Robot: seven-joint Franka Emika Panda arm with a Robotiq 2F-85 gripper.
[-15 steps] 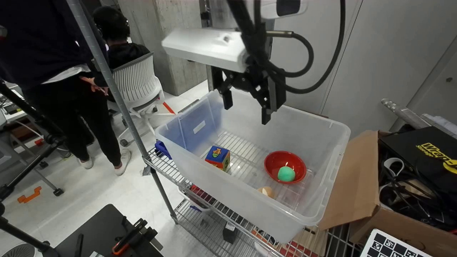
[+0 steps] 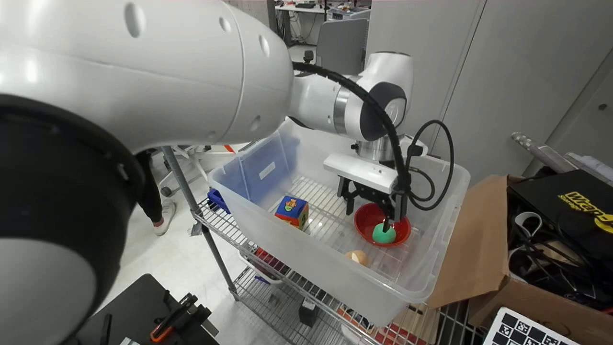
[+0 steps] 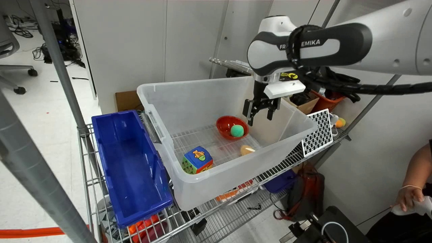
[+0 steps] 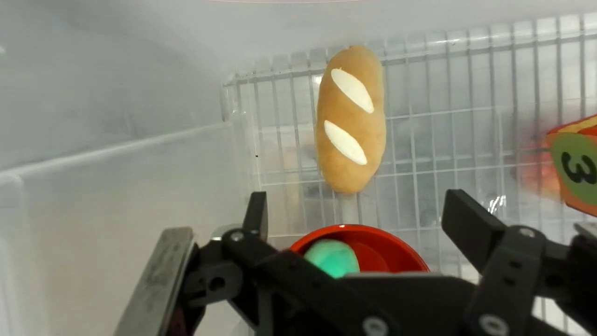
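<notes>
A red bowl [image 3: 225,129] stands on the floor of the clear plastic bin [image 3: 190,89], with a green ball [image 3: 237,131] in it. My gripper hangs over the bowl, open, its two black fingers wide apart with nothing held between them. In exterior view 1 one finger overlaps the green ball; touching or not, I cannot tell. Beside the bowl lies a toy bread loaf [image 4: 352,120], brown with two white slashes. A colourful soft cube [image 3: 197,160] sits toward the bin's other end. The gripper's own parts hide the lower side of the bowl in the wrist view.
The bin's walls surround the gripper closely on one side. An empty blue bin [image 3: 131,170] stands alongside on the wire shelf [image 3: 243,190]. A cardboard box [image 2: 485,253] of cables is near the clear bin. Bare floor lies between cube and bowl.
The arm has swung across and lowered, bringing the open gripper from above the bin's back edge down over the red bowl. Bowl, ball, loaf and cube look unmoved.
</notes>
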